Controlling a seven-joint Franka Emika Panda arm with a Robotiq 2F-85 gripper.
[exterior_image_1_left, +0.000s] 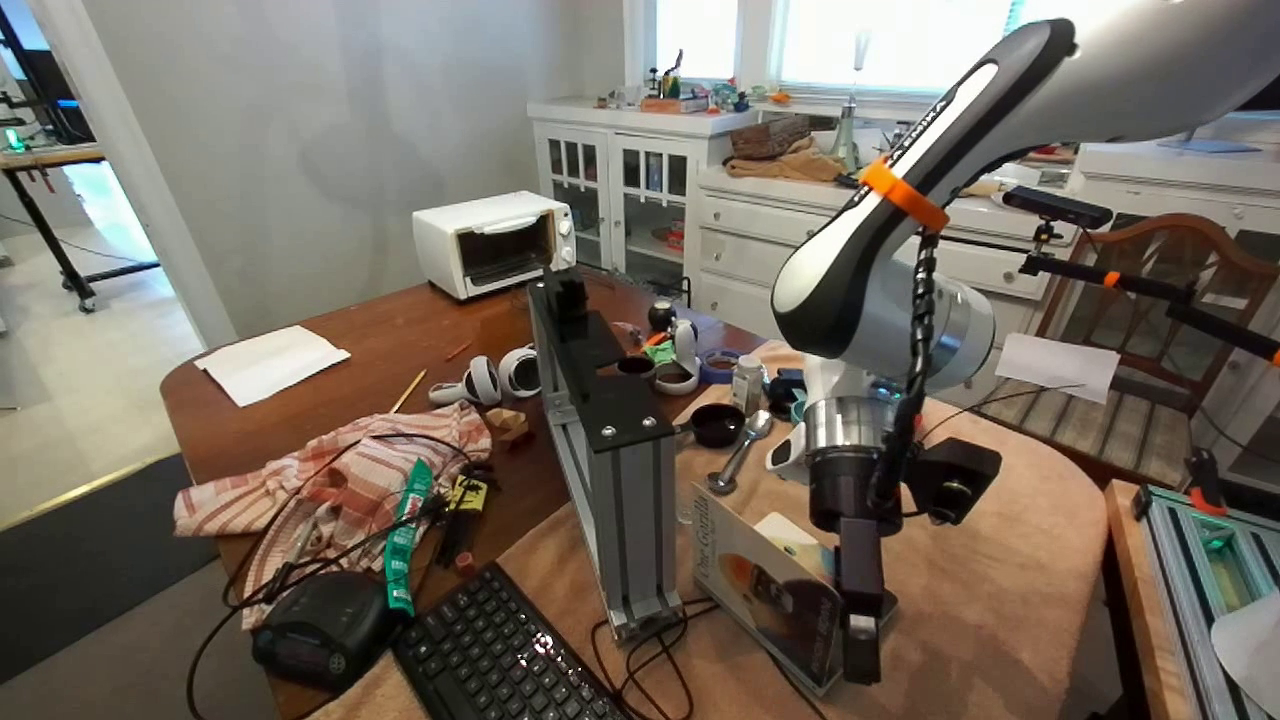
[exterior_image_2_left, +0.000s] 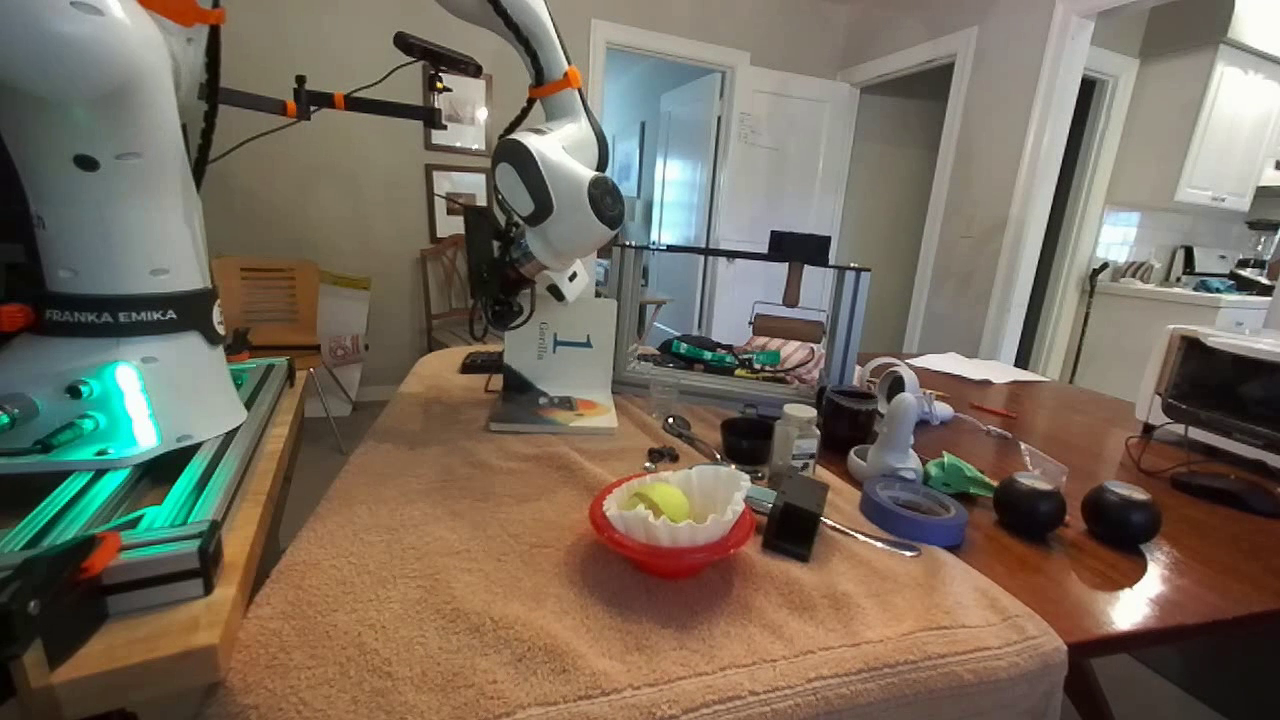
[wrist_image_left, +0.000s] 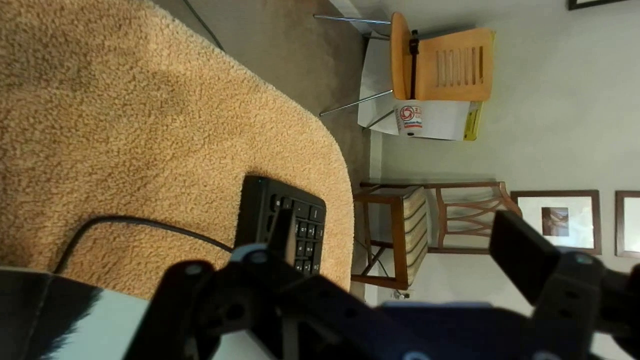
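The One Gorilla book (exterior_image_1_left: 768, 588) lies on the tan towel with its cover raised steeply. Its flat part (exterior_image_2_left: 552, 412) rests on the towel, while the lifted leaf (exterior_image_2_left: 561, 348) stands nearly upright. My gripper (exterior_image_1_left: 861, 654) points down at the book's near right end, on the outer side of the raised cover; whether they touch, I cannot tell. In the wrist view the fingers (wrist_image_left: 520, 252) are wide apart with nothing between them, and a dark and pale part of the book (wrist_image_left: 114, 318) shows at the lower left. The lifted leaf hides the fingertips in exterior view 2.
A metal frame (exterior_image_1_left: 636, 516) stands beside the book, with a black keyboard (exterior_image_1_left: 504, 648) and cables near its foot. A red bowl (exterior_image_2_left: 672, 558) holds a paper liner and yellow-green ball. The towel (exterior_image_2_left: 420, 588) is bare around the bowl's left and front.
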